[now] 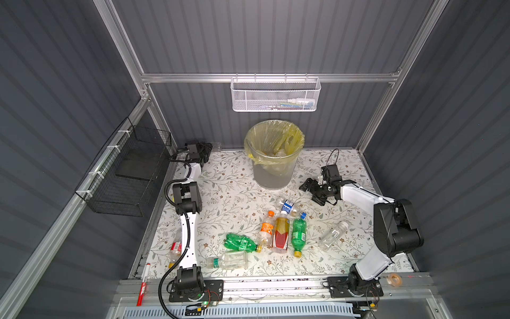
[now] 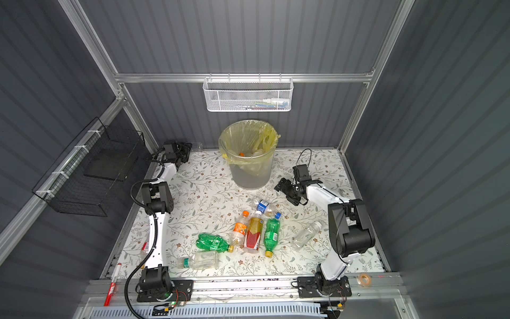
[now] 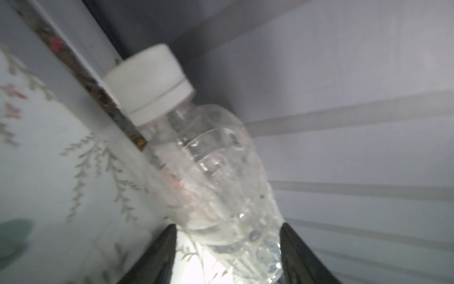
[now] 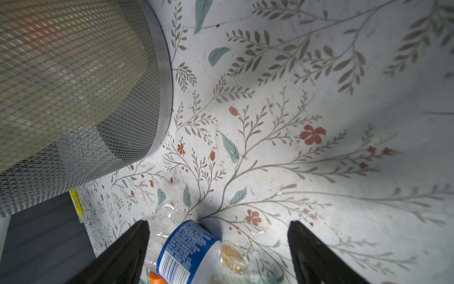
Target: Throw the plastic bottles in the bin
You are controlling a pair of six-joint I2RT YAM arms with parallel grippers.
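Note:
A clear plastic bottle (image 3: 217, 156) with a white cap lies along the back wall, at the far left corner. My left gripper reaches down to it with its fingers apart on either side of the bottle's lower body; a gap shows beside the left finger (image 3: 158, 258). The bin (image 1: 274, 172), lined with a yellow bag, stands at the back middle. To its right, low over the floor, my right gripper (image 1: 309, 194) is open and empty. A clear bottle with a blue label (image 4: 186, 250) lies below and left of it in the right wrist view.
In front of the bin lie an orange-labelled bottle (image 1: 266, 229), a red-labelled one (image 1: 281, 234), green bottles (image 1: 299, 234) (image 1: 240, 242) and clear ones (image 1: 333, 235) (image 1: 233, 260). A wire basket (image 1: 130, 170) hangs at left. Floor between the bin and the white-capped bottle is clear.

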